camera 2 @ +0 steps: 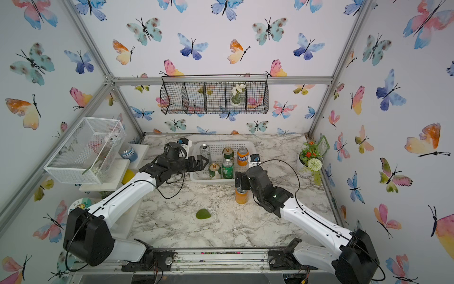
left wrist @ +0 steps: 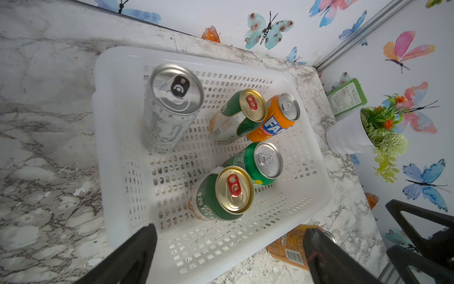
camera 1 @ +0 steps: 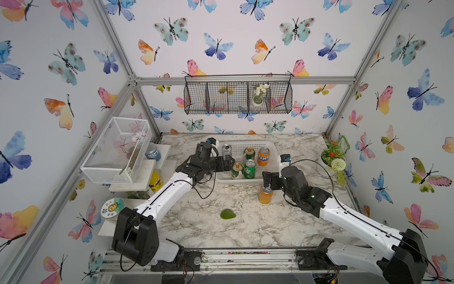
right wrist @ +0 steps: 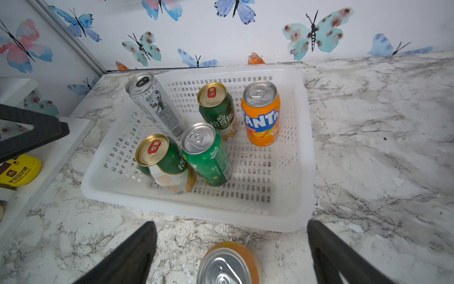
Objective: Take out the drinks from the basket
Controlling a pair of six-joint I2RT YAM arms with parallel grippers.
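Observation:
A white perforated basket (right wrist: 306, 156) holds several cans. Among them are a tall silver can (left wrist: 163, 127), two green-and-white cans with gold tops (right wrist: 222, 111) (left wrist: 208, 197), a green Sprite can (right wrist: 212, 163) and an orange Fanta can (right wrist: 261, 120). Another orange can (right wrist: 253, 258) stands on the table in front of the basket. Above and behind that can, my right gripper is open, the can clear below its spread fingers. My left gripper is open over the basket's left part, nothing held; in the top left view it covers part of the basket's left end.
A potted plant (camera 1: 333, 163) stands at the right. Shelves with a white mesh box (camera 1: 111, 177) flank the left. Green moss (camera 1: 228, 214) lies on the front table, otherwise mostly bare. A wire rack (camera 1: 227, 99) hangs at the back.

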